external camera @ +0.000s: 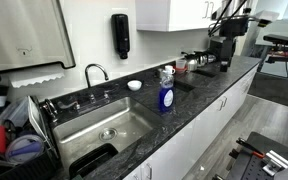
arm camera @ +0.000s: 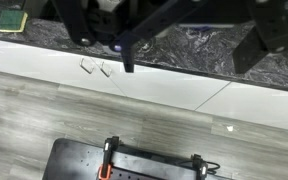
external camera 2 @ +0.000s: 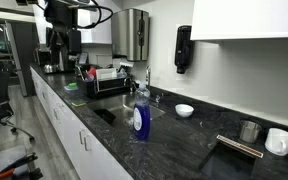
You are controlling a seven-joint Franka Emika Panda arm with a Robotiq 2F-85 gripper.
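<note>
High over the counter's front edge, my gripper is open, its two dark fingers wide apart with nothing between them. In the second exterior view the gripper [external camera 2: 62,45] hangs at the upper left, well above the counter. A blue bottle [external camera: 166,97] stands upright on the dark counter beside the sink; the other exterior view shows the bottle [external camera 2: 142,116] near the front edge. A white bowl [external camera: 135,85] sits behind it by the wall. Gripper and bottle are clearly apart.
The sink [external camera: 106,130] is empty, with a black dish rack [external camera: 6,140] to its left. A white mug [external camera 2: 279,141], a metal pot [external camera 2: 249,132] and a dark tray [external camera 2: 229,158] stand farther along. A green-yellow sponge [arm camera: 12,20] lies near the edge.
</note>
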